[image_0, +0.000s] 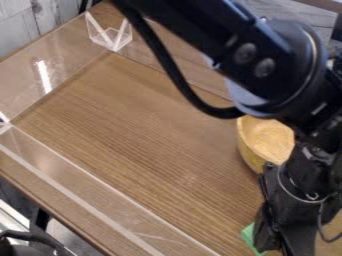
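My gripper (274, 225) is low at the bottom right, over a small green object (253, 239) that shows only partly beside it on the wooden surface. Its fingertips are dark and crowded against the object, so whether anything is between them is hard to see. A yellow bowl (254, 145) sits behind the gripper, partly hidden by the arm.
The wooden surface (134, 150) is clear across the middle and left. Clear plastic edging runs along the left side, with a clear angular bracket (110, 30) at the back left.
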